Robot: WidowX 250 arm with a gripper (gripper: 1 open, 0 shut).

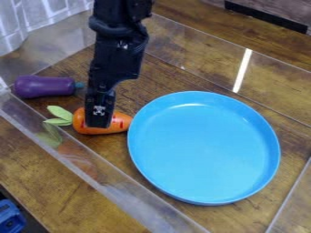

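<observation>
The black gripper [100,109] reaches down from the top, its lower end over an orange toy carrot [116,124] with green leaves; whether the fingers are open or shut on it is unclear. A purple toy eggplant [42,86] lies to the left. A large light blue plate [205,146] sits to the right of the carrot.
A clear plastic wall crosses the lower left, and a small blue object [10,219] lies at the bottom left corner. Bare wooden surface [195,55] is free behind the plate.
</observation>
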